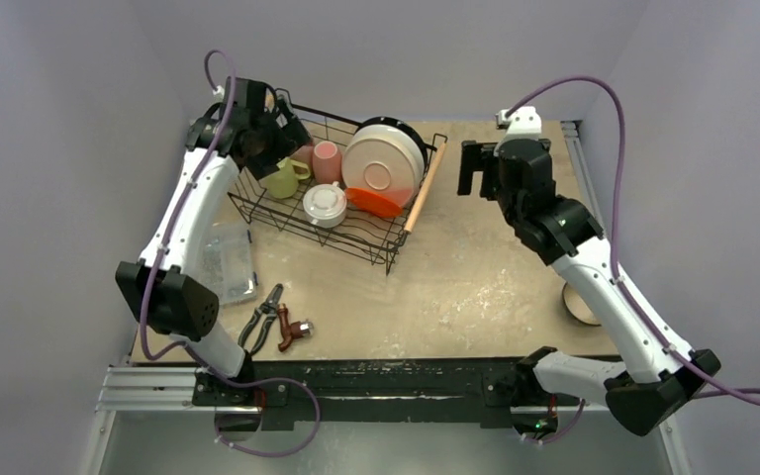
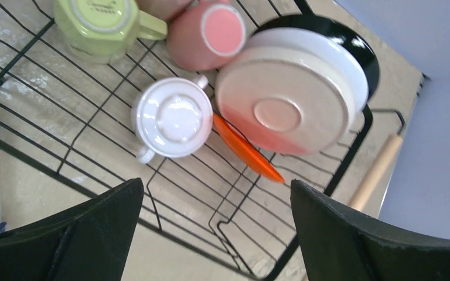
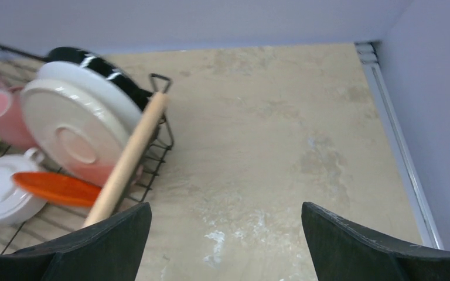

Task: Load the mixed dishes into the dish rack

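The dish rack (image 1: 356, 242) holds a green mug (image 1: 282, 181), pink cups (image 1: 327, 163), an upright cream plate (image 1: 378, 166) with white and black dishes behind it, a white two-handled cup (image 1: 324, 203) and an orange dish (image 1: 371, 201). My left gripper (image 1: 275, 148) is over the rack's left end; in the left wrist view its fingers are apart, nothing between them, above the dishes. My right gripper (image 1: 480, 168) is open and empty over bare table right of the rack.
A clear container (image 1: 223, 262), pliers (image 1: 262, 317) and a copper fitting (image 1: 292, 332) lie at the front left. A round object (image 1: 579, 305) is partly behind the right arm. The table right of the rack is mostly clear.
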